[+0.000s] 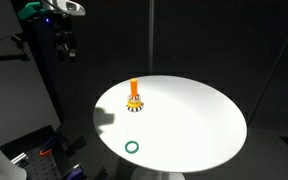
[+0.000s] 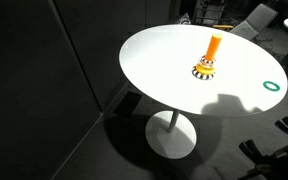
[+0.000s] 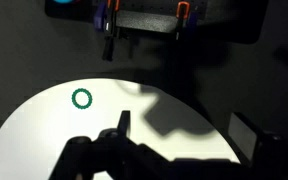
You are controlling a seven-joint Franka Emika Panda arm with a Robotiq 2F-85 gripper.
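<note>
On the round white table [image 1: 189, 120] stands a ring stacker [image 1: 135, 104]. Its orange post rises above yellow-orange rings and a black-and-white striped base. A green ring [image 1: 131, 147] lies flat and apart from it, near the table's edge; exterior view 2 has the same green ring [image 2: 271, 86] to the right of the stacker [image 2: 206, 67]. My gripper [image 2: 269, 138] is open and well away from both, beyond the table's edge. In the wrist view the open gripper has nothing between its fingers, and the green ring [image 3: 81, 98] shows up left of them. The stacker is out of the wrist view.
Much of the tabletop is bare, and the arm's shadow [image 3: 174, 115] falls across part of it. Dark curtains [image 1: 204, 40] hang behind. The robot's base frame [image 1: 44, 160] with some cables stands beside the table. A grey chair [image 2: 256, 20] is in the background.
</note>
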